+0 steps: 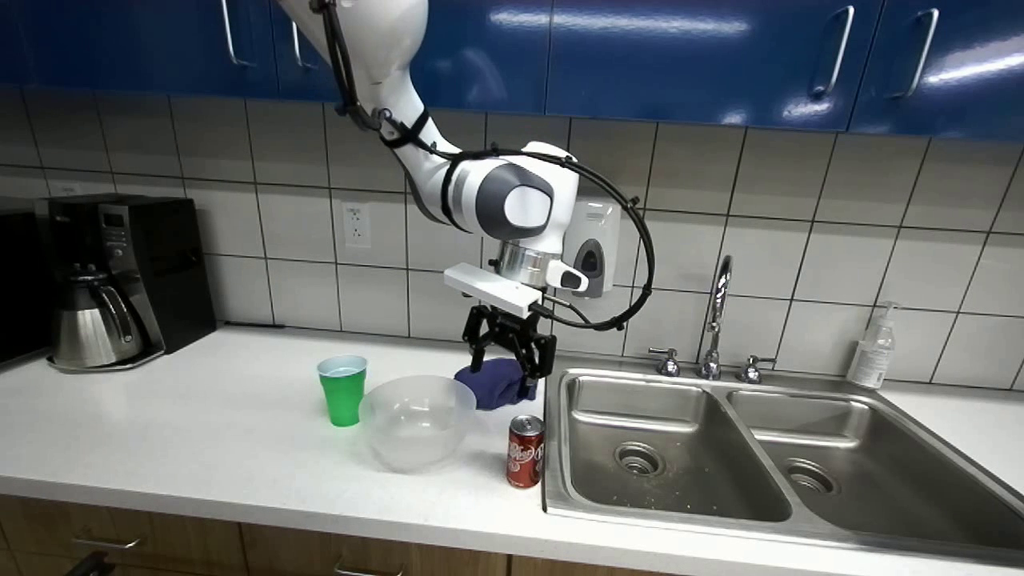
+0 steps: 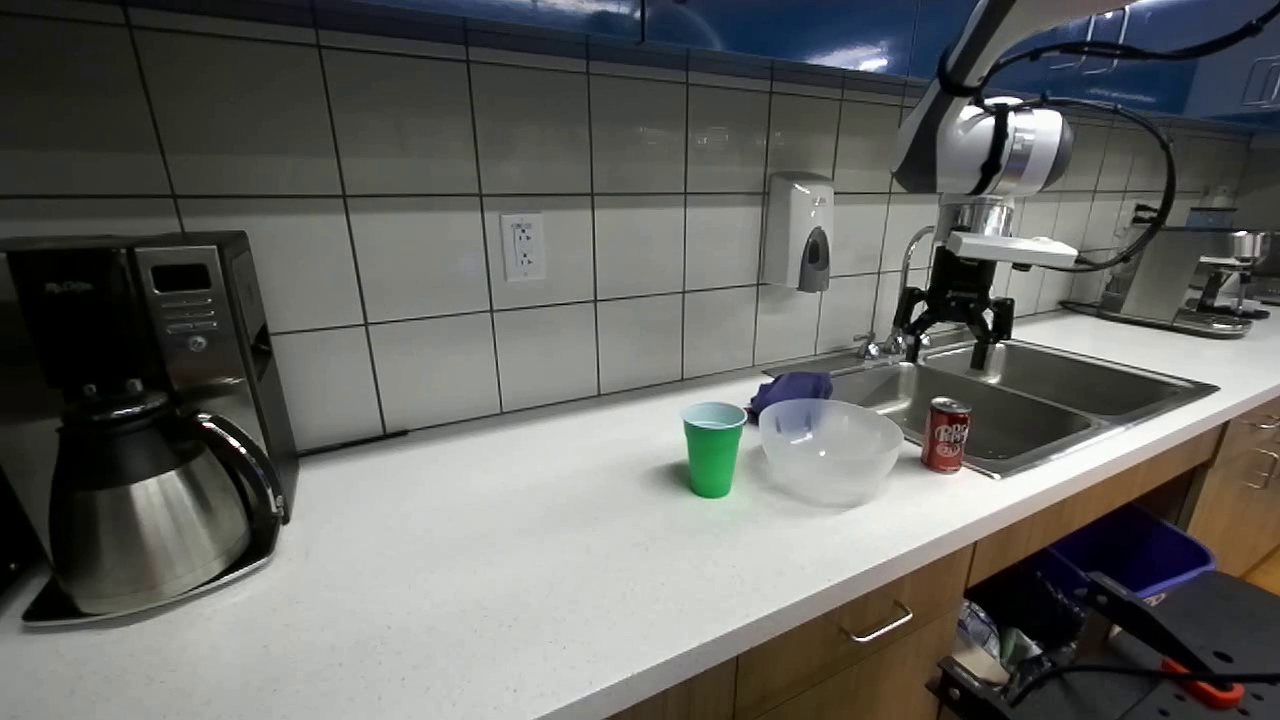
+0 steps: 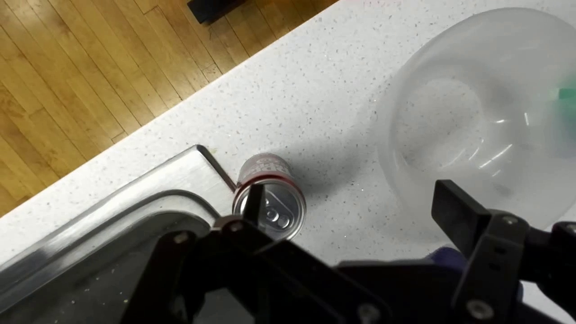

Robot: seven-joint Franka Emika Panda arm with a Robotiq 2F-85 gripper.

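My gripper (image 1: 506, 370) is open and empty, held above the counter near the purple cloth (image 1: 499, 383) and the sink's left edge. In the wrist view its fingers (image 3: 459, 213) are spread wide, with bare counter showing between them. A red soda can (image 1: 525, 451) stands upright beside the sink; one finger partly covers its top (image 3: 281, 213) in the wrist view. Left of the can sits a translucent bowl (image 1: 418, 422), with nothing seen inside it. Beyond the bowl stands a green cup (image 2: 714, 450), upright. Most of the cloth is hidden under the gripper in the wrist view.
The double steel sink (image 1: 557, 480) with its faucet (image 1: 716, 317) lies to the right. A coffee maker (image 2: 144, 432) occupies the far left. A soap dispenser (image 2: 798, 234) hangs on the tiled wall. Counter (image 2: 480, 528) between coffee maker and cup is clear.
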